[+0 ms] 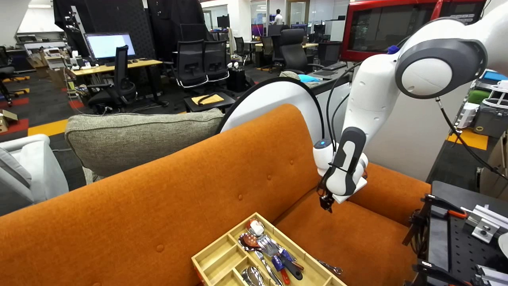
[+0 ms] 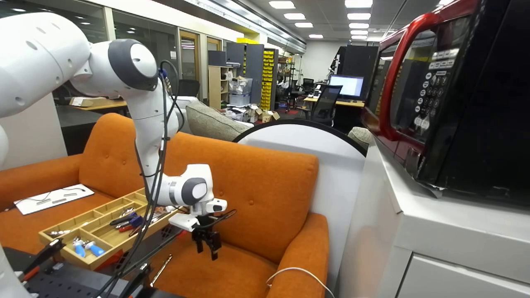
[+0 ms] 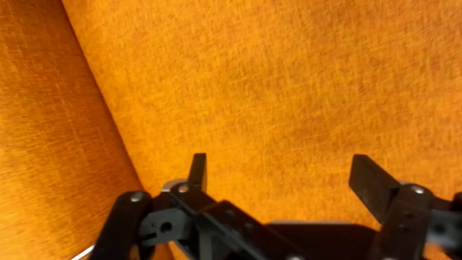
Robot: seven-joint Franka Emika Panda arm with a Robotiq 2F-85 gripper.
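My gripper [image 1: 326, 204] hangs above the orange sofa's seat [image 1: 362, 238], well clear of the wooden tray. Its fingers stand wide apart in the wrist view [image 3: 280, 171], with only bare orange fabric visible between them. A metal wrench [image 1: 334, 269] lies on the seat along the tray's side, partly hidden by it; exterior view 2 shows this long metal tool [image 2: 161, 270] below and left of the gripper [image 2: 207, 247]. The wooden tray [image 1: 219, 240] holds a slotted spatula [image 1: 268, 246], spoons [image 1: 252, 275] and several other utensils in its compartments.
A black table with clamps [image 1: 443, 228] borders the seat's front. The sofa's backrest [image 1: 200, 176] and armrest [image 2: 305, 248] enclose the seat. A red microwave [image 2: 427, 84] stands on a white cabinet [image 2: 457, 223]. Seat fabric under the gripper is clear.
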